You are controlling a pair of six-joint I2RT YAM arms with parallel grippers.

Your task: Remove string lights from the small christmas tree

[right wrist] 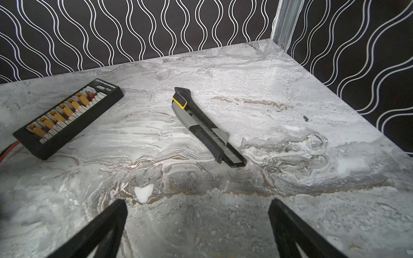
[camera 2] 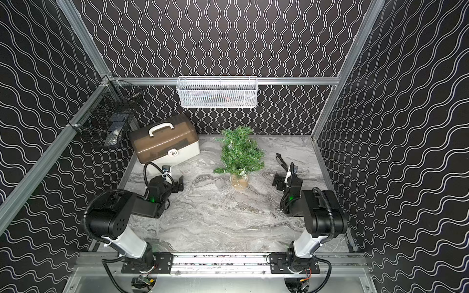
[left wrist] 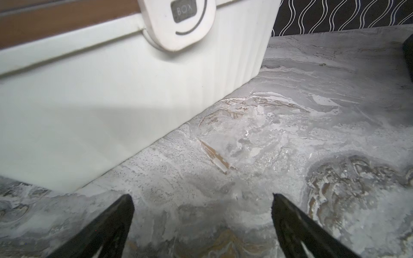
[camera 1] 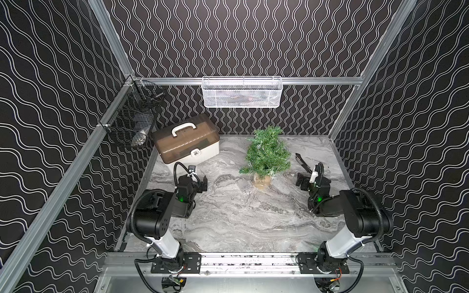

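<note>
The small green Christmas tree (camera 1: 267, 152) stands upright in its tan base (camera 1: 261, 182) towards the back of the table, right of centre. Pale glints (camera 2: 231, 143) show among its branches, too small to tell whether they are string lights. My left gripper is open and empty, low over the table in front of the toolbox, to the tree's left. On the tree's other side my right gripper is open too, with bare table between its fingers. Neither gripper touches the tree, and neither wrist view shows it.
A brown-lidded toolbox (camera 1: 188, 141) fills the back left. Beyond my right gripper lies a utility knife (right wrist: 206, 126); a black strip of connectors (right wrist: 68, 118) lies left of it in the right wrist view. A white mesh basket (camera 1: 242, 95) hangs on the back wall. The front middle of the table is clear.
</note>
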